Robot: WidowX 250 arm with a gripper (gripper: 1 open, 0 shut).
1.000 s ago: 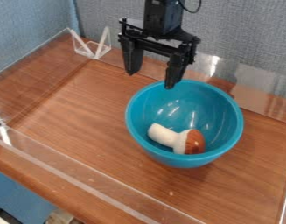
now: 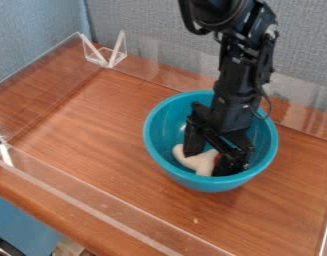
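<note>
My black gripper (image 2: 215, 135) is lowered into the teal bowl (image 2: 167, 148) at the centre right of the wooden table. A white toy mushroom (image 2: 195, 161) lies in the bowl beneath it, largely hidden by the gripper. Whether the fingers are closed on it, and how wide they stand, I cannot tell from this view.
The wooden table (image 2: 86, 135) is clear to the left and in front of the bowl. A clear acrylic bracket (image 2: 104, 54) stands at the back left edge against the grey wall.
My gripper has come down from above and behind the bowl into it, and now covers much of the mushroom, whose reddish cap is barely visible.
</note>
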